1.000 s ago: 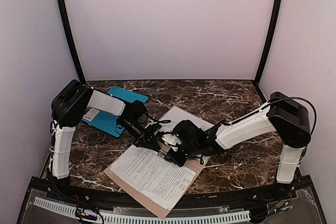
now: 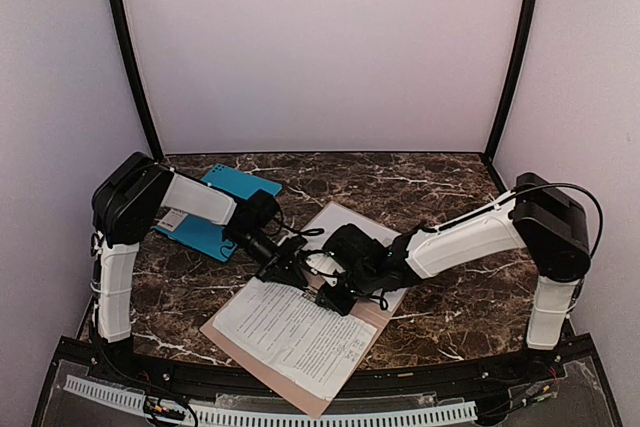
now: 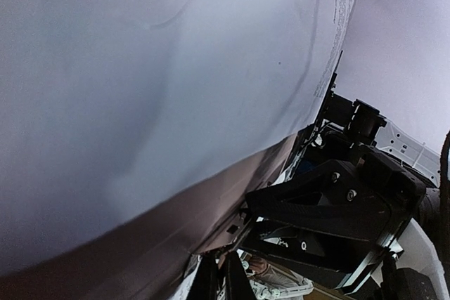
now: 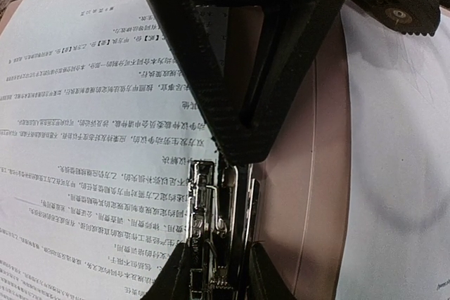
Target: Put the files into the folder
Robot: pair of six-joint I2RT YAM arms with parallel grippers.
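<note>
A beige folder [image 2: 225,330] lies open near the front of the table, printed files [image 2: 290,337] on its lower half and a white sheet [image 4: 394,152] on the other. My left gripper [image 2: 298,275] is at the spine by the metal clip [image 4: 200,223], shut; what it holds is hard to make out. My right gripper [image 2: 335,297] is over the clip, one finger on either side of it in the right wrist view. The left wrist view shows mostly pale paper [image 3: 176,89] close up, with dark gripper parts beside it.
A blue folder [image 2: 200,237] with a label lies at the back left, partly under the left arm. Marble table surface is clear at the back centre and at the right, around the right arm.
Both arms are almost still. The beige folder with the papers has shifted very slightly toward the right since a second ago.
</note>
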